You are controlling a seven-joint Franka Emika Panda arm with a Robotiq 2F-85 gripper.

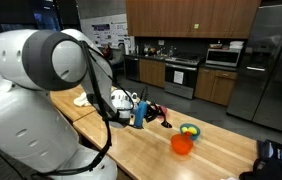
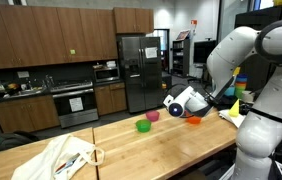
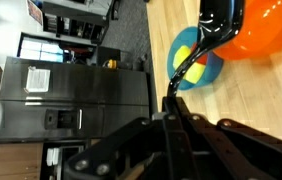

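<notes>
My gripper appears shut on a thin dark handle in the wrist view. From it a black spoon-like utensil (image 3: pixel 219 25) reaches up and right, its wide end in front of the orange bowl (image 3: pixel 266 28). Beside that bowl is a blue bowl (image 3: pixel 210 72) with yellow and red pieces inside. Exterior view 1 has the gripper (image 1: pixel 153 109) above the wooden table, left of the orange bowl (image 1: pixel 181 146) and the bowl with yellow pieces (image 1: pixel 189 130). The fingertips are too small there to make out.
In exterior view 2 a green bowl (image 2: pixel 143 126) and a pink bowl (image 2: pixel 152 116) stand on the table (image 2: pixel 131 150). A white cloth (image 2: pixel 63 153) lies at its left side. Bare table spans the middle. Kitchen cabinets and a fridge stand behind.
</notes>
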